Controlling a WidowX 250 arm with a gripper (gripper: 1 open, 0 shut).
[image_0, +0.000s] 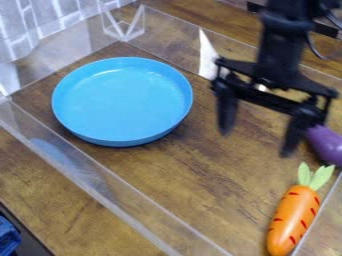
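Note:
My black gripper (258, 120), blurred, hangs open over the wooden table at the upper right, between the plate and a purple toy eggplant (325, 143), which it partly hides. An orange toy carrot (293, 218) with green leaves lies at the lower right. A blue round plate (122, 99) rests at the upper left with nothing on it.
Clear plastic walls (100, 198) run along the left and lower edges. Bare wood (201, 185) fills the middle. A dark blue object (11, 240) sits at the lower left corner, outside the wall.

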